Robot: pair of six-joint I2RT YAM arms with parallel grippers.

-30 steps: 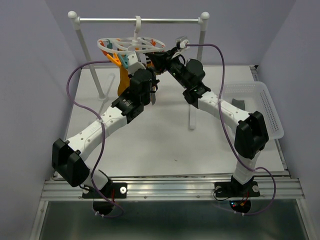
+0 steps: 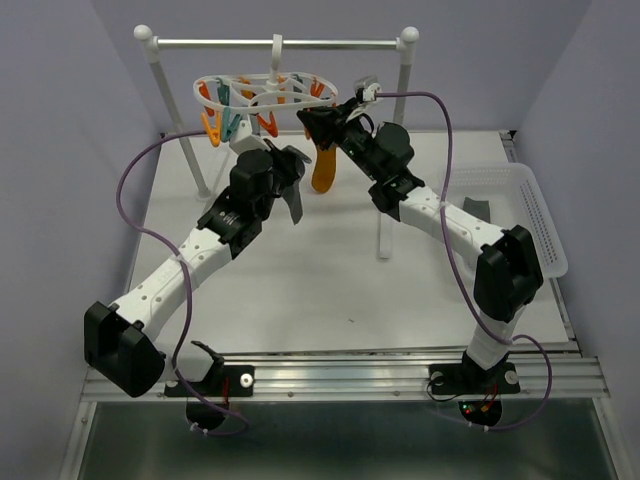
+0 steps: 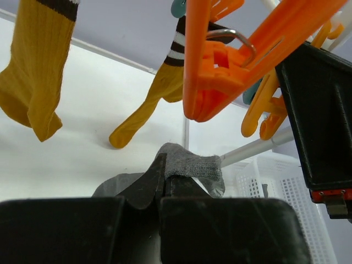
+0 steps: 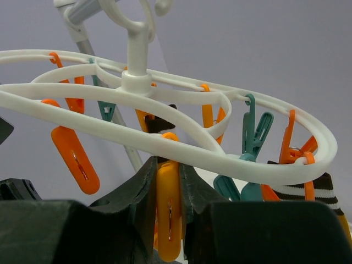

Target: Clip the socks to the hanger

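Note:
A grey sock [image 3: 192, 163] is pinched in my left gripper, part of it folded over the fingertips. In the top view its grey cloth [image 2: 293, 203] hangs below the hanger's front side. My right gripper is shut on an orange clip [image 4: 169, 212] at the rim of the white round hanger [image 4: 242, 168]. From the left wrist, this orange clip [image 3: 212, 82] looms above the grey sock, with a visible space between them. Two mustard socks with dark and white bands, a near one [image 3: 36, 66] and a farther one [image 3: 148, 99], hang from the hanger.
More orange and teal clips [image 4: 254, 129] hang round the ring. A white rail stand [image 2: 280, 44] carries the hanger. At the right, a white basket [image 2: 545, 225] contains a dark grey piece of cloth [image 2: 477, 209]. The table's front half is clear.
The left arm has moved left, away from the right gripper, with the grey sock still held. More of that sock and a mustard sock now show. The right arm has hardly moved.

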